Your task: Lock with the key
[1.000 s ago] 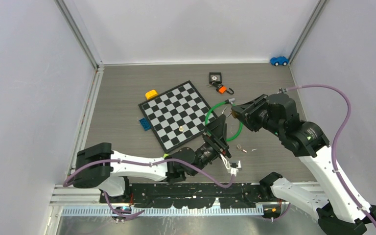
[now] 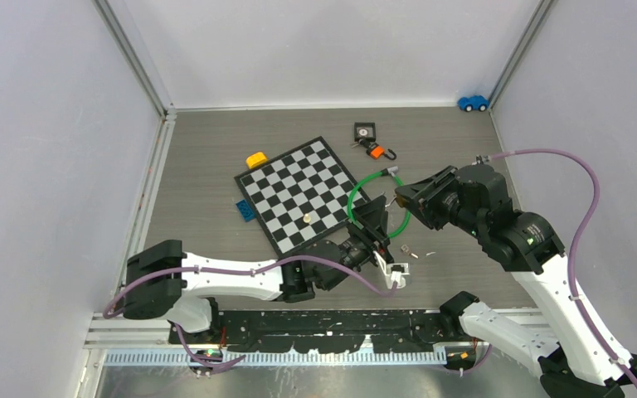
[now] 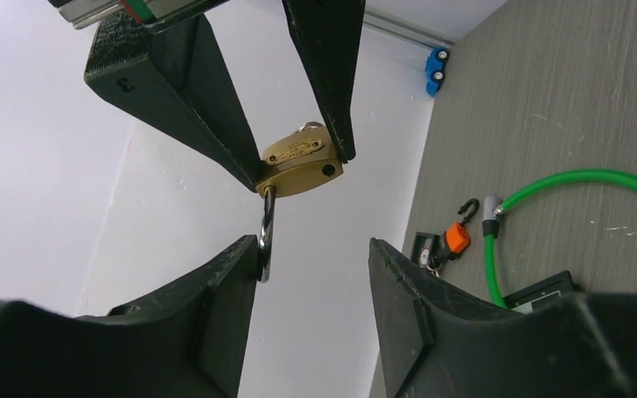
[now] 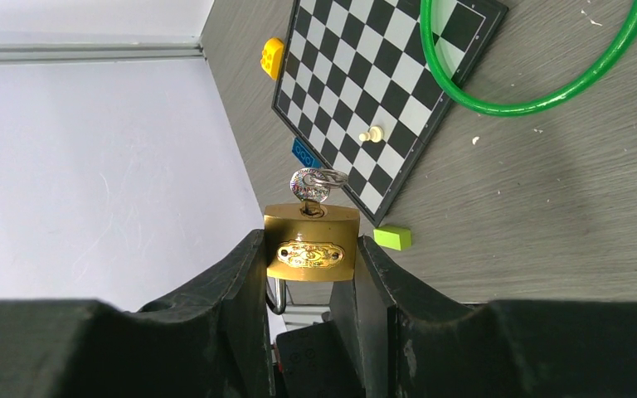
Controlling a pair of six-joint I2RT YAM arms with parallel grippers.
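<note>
A brass padlock (image 4: 311, 261) is held in my right gripper, its fingers on either side of the body. In the right wrist view a key (image 4: 307, 184) on a ring stands in the top of the lock, and the shackle hangs below. In the left wrist view the padlock (image 3: 299, 166) is between the right gripper's fingers above my left gripper. The shackle (image 3: 267, 228) reaches down to the left gripper's left finger; whether that gripper grips it is hard to tell. From above, both grippers meet over the green cable lock (image 2: 405, 217).
A chessboard (image 2: 299, 195) lies left of the grippers, with yellow and blue blocks beside it. A black and orange lock (image 2: 376, 152) lies at the back. A blue toy car (image 2: 472, 103) is in the back right corner. Small loose pieces lie at the front right.
Over the last second my right arm has moved slightly toward the front in the top view. My left gripper has shifted slightly along with it.
</note>
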